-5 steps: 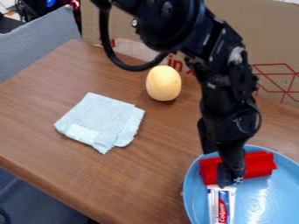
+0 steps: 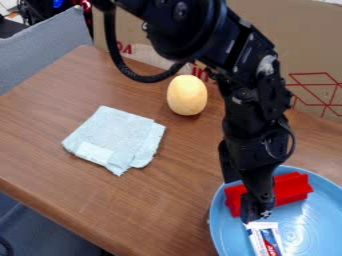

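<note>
My black gripper (image 2: 251,200) reaches down over a blue plate (image 2: 314,225) at the lower right. Its fingers are at a red block (image 2: 289,188) on the plate, with the front finger beside a white, blue and red Colgate toothpaste box (image 2: 263,239) that reaches the plate's near edge. The jaw is largely hidden by the arm, so what lies between the fingers is unclear.
A folded pale cloth (image 2: 114,137) lies on the wooden table at the left, and a yellow egg-shaped object (image 2: 187,95) stands behind it. A cardboard box wall (image 2: 307,70) borders the back. The table's left and middle have free room.
The gripper has shifted slightly, and the toothpaste box sits a little lower and further right in the view, with less of it showing.
</note>
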